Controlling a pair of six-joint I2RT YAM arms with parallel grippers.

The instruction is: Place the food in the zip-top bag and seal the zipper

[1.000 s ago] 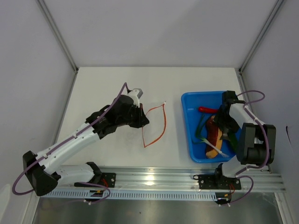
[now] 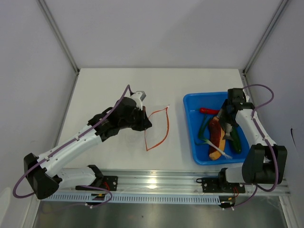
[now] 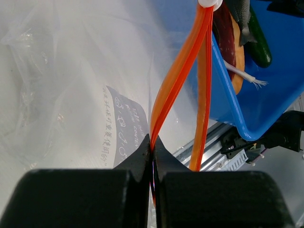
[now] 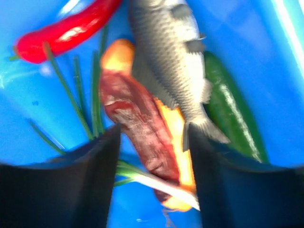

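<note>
My left gripper is shut on the zip top bag's orange zipper edge, holding the clear bag upright with its mouth parted. My right gripper hangs part open over the food in the blue tray, its blurred fingers apart. Beneath it lie a fish, a dark red sweet potato or meat piece on an orange piece, a green cucumber, a red chili and spring onions. I see nothing clearly held in it.
The tray fills the right of the white table, just right of the bag. The back and left of the table are clear. Grey walls stand on both sides.
My right arm has risen and shifted slightly toward the right, uncovering more of the fish and cucumber in the top view. The left arm and bag are nearly unchanged.
</note>
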